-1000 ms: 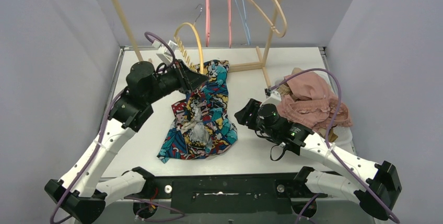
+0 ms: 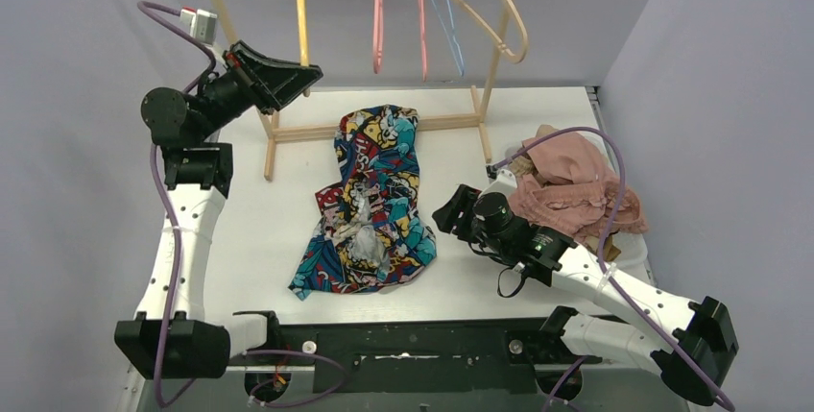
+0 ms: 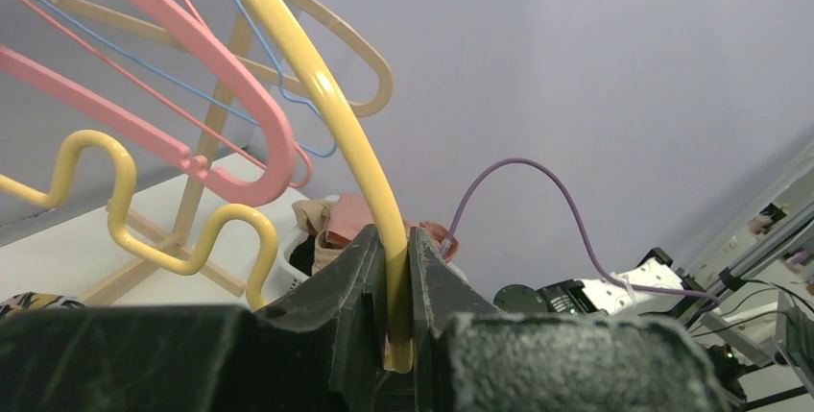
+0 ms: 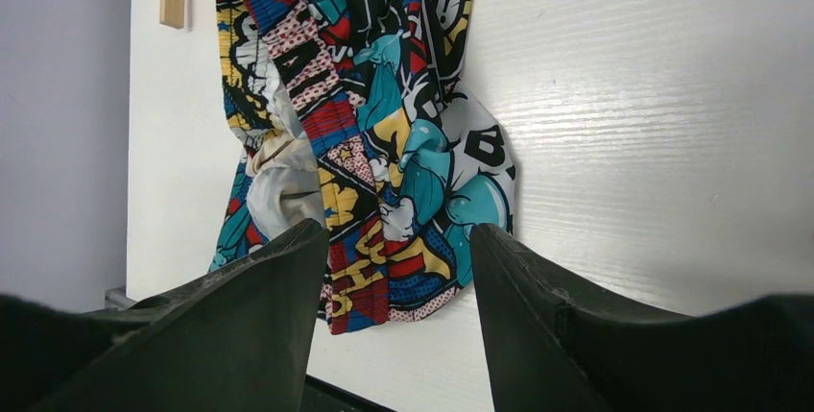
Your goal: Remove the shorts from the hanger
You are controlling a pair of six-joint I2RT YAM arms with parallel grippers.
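The patterned shorts point(image 2: 370, 201) lie crumpled on the white table, off any hanger. A yellow hanger point(image 2: 300, 9) is up at the rack's left side, with my left gripper point(image 2: 309, 78) shut on its lower end. In the left wrist view the hanger's yellow bar point(image 3: 360, 153) runs down between the closed fingers. My right gripper point(image 2: 449, 215) is just right of the shorts. In the right wrist view its fingers point(image 4: 278, 287) stand apart, with the shorts point(image 4: 384, 181) below and beyond them and nothing held.
The wooden rack point(image 2: 446, 123) stands at the back. Pink hangers point(image 2: 378, 18), a blue one point(image 2: 449, 23) and a beige one point(image 2: 509, 23) hang from it. A white bin point(image 2: 629, 254) of pinkish clothes point(image 2: 576, 186) occupies the right. Table between shorts and bin is clear.
My left gripper has moved left, back and up with the yellow hanger, from over the shorts to the rack's left. The shorts and right arm look unmoved.
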